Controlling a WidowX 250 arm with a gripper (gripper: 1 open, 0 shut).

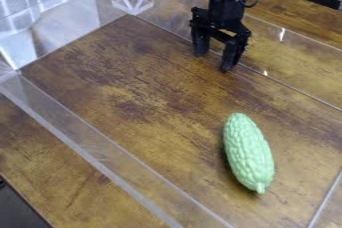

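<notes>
A green, bumpy bitter-gourd-like vegetable (249, 152) lies on the wooden surface at lower right. My black gripper (217, 44) hangs at the top centre, open, its fingers spread downward near the clear back edge strip. It is well apart from the vegetable, and I see nothing between its fingers.
Clear plastic walls or strips (83, 142) border the wooden work area (134, 92). A pale checked cloth (47, 7) is at the upper left. The middle and left of the wood are bare.
</notes>
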